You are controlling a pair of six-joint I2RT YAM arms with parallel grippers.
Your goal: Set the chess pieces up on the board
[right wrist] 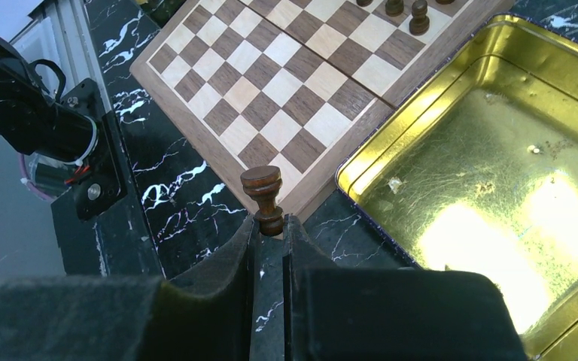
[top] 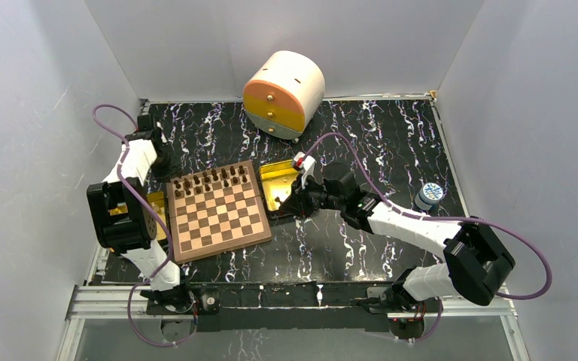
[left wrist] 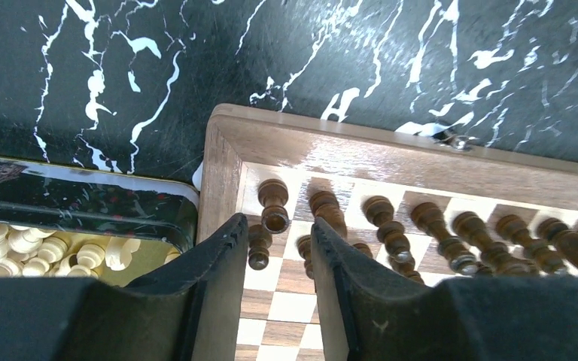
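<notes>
In the left wrist view a dark brown rook (left wrist: 273, 197) stands upright on the corner square of the chessboard (left wrist: 222, 169). My left gripper is open, its fingers (left wrist: 229, 244) apart on either side of the rook's top. Dark pieces fill the rest of that back row, among them a knight (left wrist: 327, 210), with pawns in front. Over by the board's near right corner, my right gripper is shut on a dark pawn (right wrist: 262, 180), held above the surface. From above, the board's free squares (top: 218, 226) lie toward the robot.
Cream pieces (left wrist: 45, 252) lie in a tray (left wrist: 83, 203) left of the board. A gold tray (right wrist: 391, 143) to the right holds no pieces in the visible part. A rounded cabinet (top: 286, 86) stands at the back, and a round tin (top: 429, 195) far right.
</notes>
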